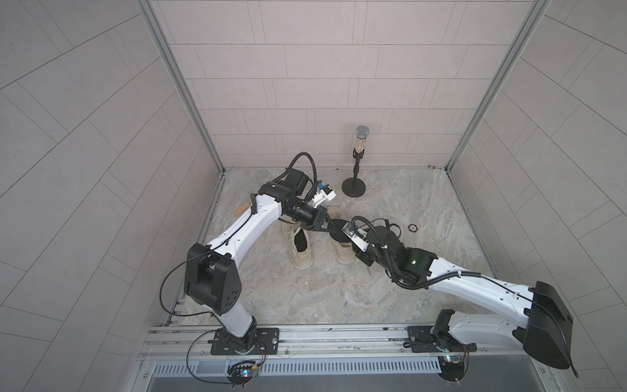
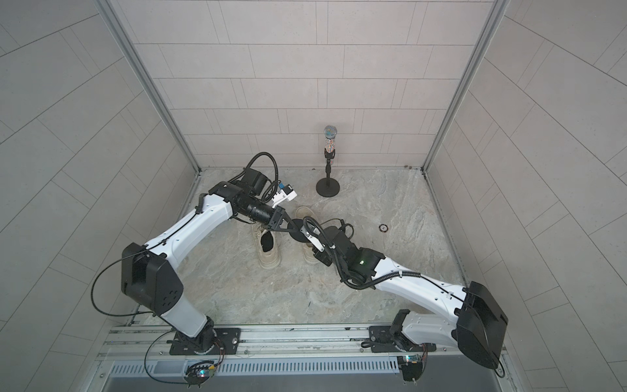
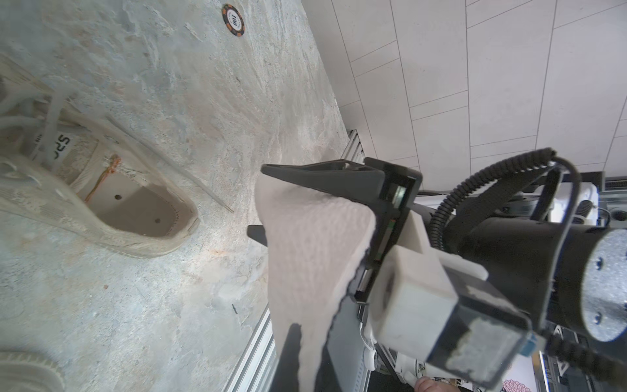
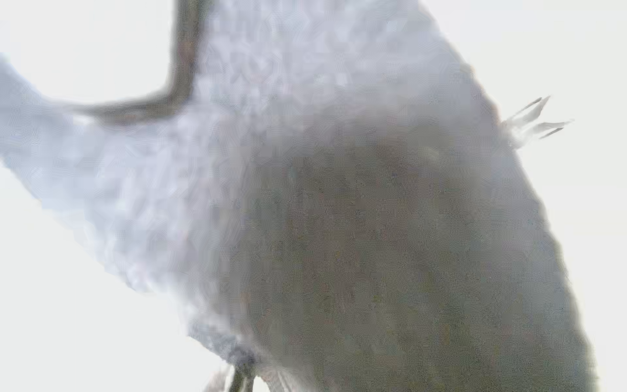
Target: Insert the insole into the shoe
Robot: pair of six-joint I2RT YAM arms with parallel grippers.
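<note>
A dark insole (image 1: 338,230) with a pale underside (image 3: 307,241) hangs between the grippers above the right shoe (image 3: 143,209), which is open and empty at the heel. My left gripper (image 1: 323,225) is shut on it; in the left wrist view the insole runs between the dark fingers. My right gripper (image 1: 356,241) is at the insole's lower right; the insole fills the right wrist view, so whether that gripper is open or shut cannot be seen there. The left shoe (image 1: 300,260) stands beside it with a black insole area inside.
A microphone on a stand (image 1: 353,186) is at the back. A small chip (image 1: 412,227) lies on the right. The front of the floor is clear.
</note>
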